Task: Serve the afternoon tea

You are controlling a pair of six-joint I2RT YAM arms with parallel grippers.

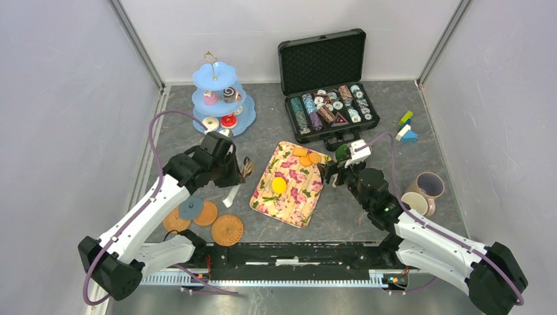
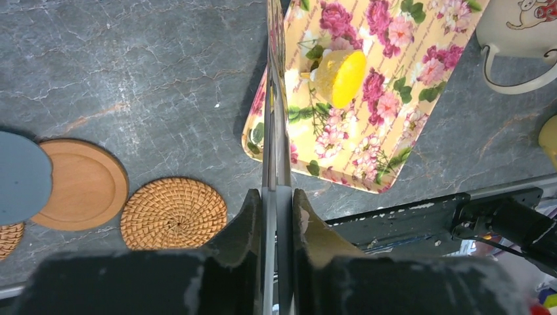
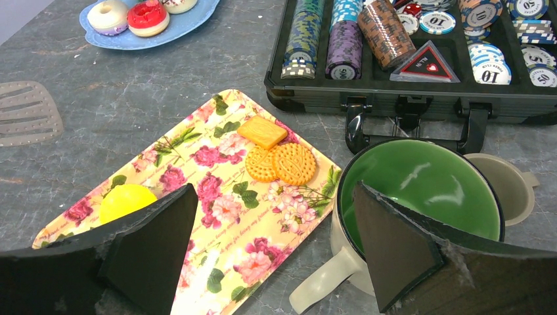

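Note:
Metal tongs point(image 2: 276, 141) with slotted heads are squeezed nearly together in my left gripper, which is shut on them. In the top view they stand left of the floral tray point(image 1: 309, 213). On the tray lie a small yellow item point(image 1: 279, 185) and orange biscuits point(image 3: 293, 164). The blue tiered stand point(image 1: 215, 77) at the back left bears several toy cakes, among them a red doughnut point(image 3: 148, 16). My right gripper is open with its fingers apart, nothing held. One finger overlaps the green-lined mug point(image 3: 420, 180) beside the tray.
An open case of poker chips point(image 1: 322, 56) stands at the back. More mugs point(image 1: 428, 185) and coloured blocks point(image 1: 407, 131) are at the right. Round coasters point(image 1: 227, 230) lie at the front left. Bare table separates stand and tray.

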